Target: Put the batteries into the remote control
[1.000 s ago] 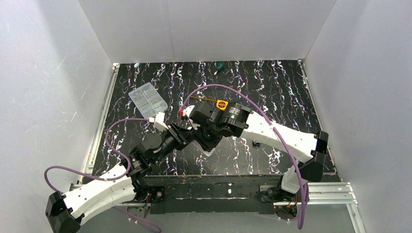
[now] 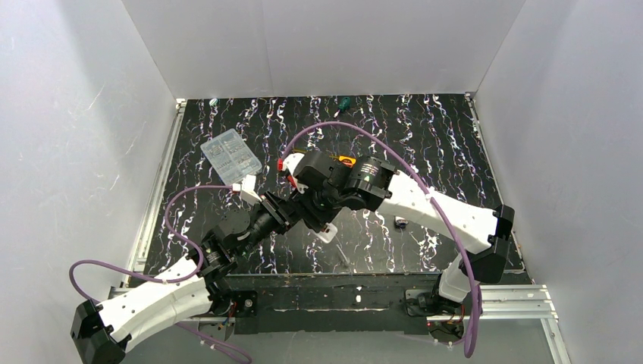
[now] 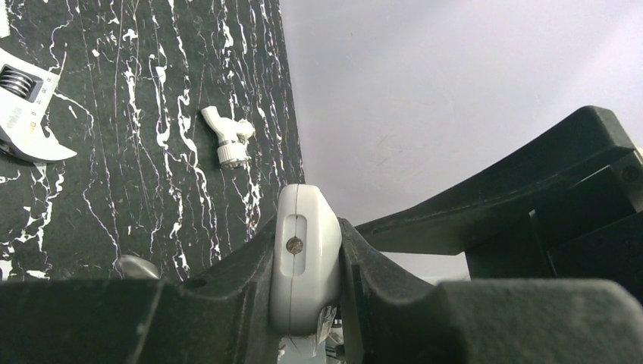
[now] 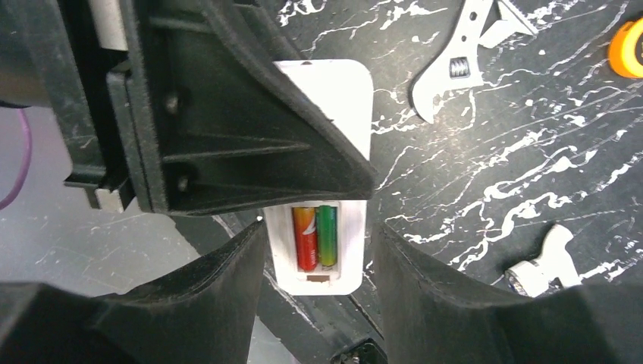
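A white remote control [image 4: 351, 250] is clamped by my left gripper, which is shut on its middle. The left gripper's black finger [image 4: 288, 152] crosses over the remote in the right wrist view. In the remote's uncovered compartment a red-orange battery [image 4: 305, 241] and a green battery [image 4: 327, 236] lie side by side; their upper ends are hidden by that finger. My right gripper is over the compartment end, its fingers apart on both sides of the remote, with nothing held between them.
An adjustable wrench [image 4: 457, 64], a yellow tape measure [image 4: 628, 51] and a small white fitting [image 4: 544, 263] lie on the marble-patterned table. A clear parts box [image 2: 231, 156] is at the left. The table's right side is mostly free.
My right arm has shifted slightly left and up in the top view, and more of the remote's end now shows below it. The left arm has moved only slightly.
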